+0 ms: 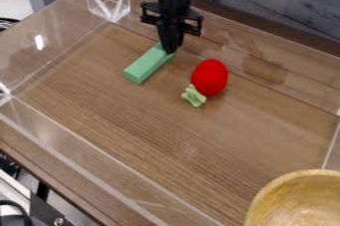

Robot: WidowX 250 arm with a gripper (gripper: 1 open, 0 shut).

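Note:
My black gripper reaches down from the top center to the far end of a green bar lying on the wooden table. It looks shut; whether anything is between its fingertips is too small to tell. A red rounded object lies to the right of the bar, with a small light-green piece just below it.
A clear plastic container stands at the upper left. A large tan bowl sits at the lower right. The middle and left of the table are mostly bare.

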